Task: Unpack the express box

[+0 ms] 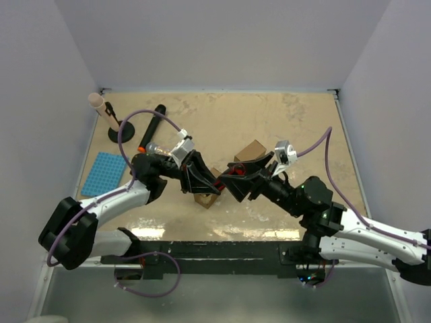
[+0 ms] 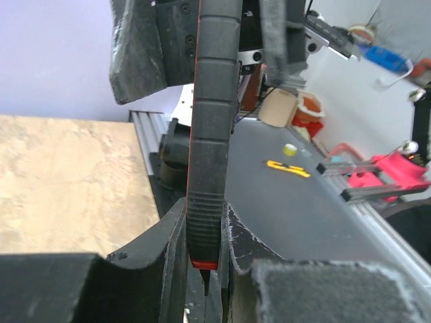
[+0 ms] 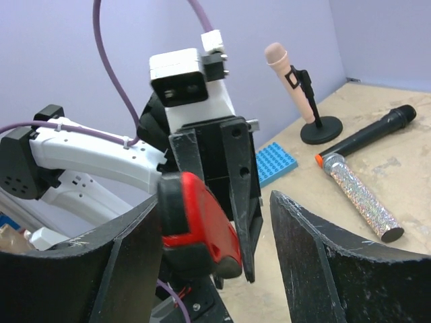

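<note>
Both grippers meet over the middle of the table. My left gripper is shut on a black-and-red tool, seen end-on in the right wrist view as a red body with black parts (image 3: 212, 235). My right gripper stands part open just beside that tool; whether it touches it is not clear. A cardboard box (image 1: 250, 150) lies behind my right gripper, and another cardboard piece (image 1: 205, 200) is partly hidden beneath the grippers.
A microphone on a stand (image 1: 101, 108), a black microphone (image 1: 153, 128), a glittery cylinder (image 3: 360, 198) and a blue pad (image 1: 101, 175) occupy the table's left. The back right is clear.
</note>
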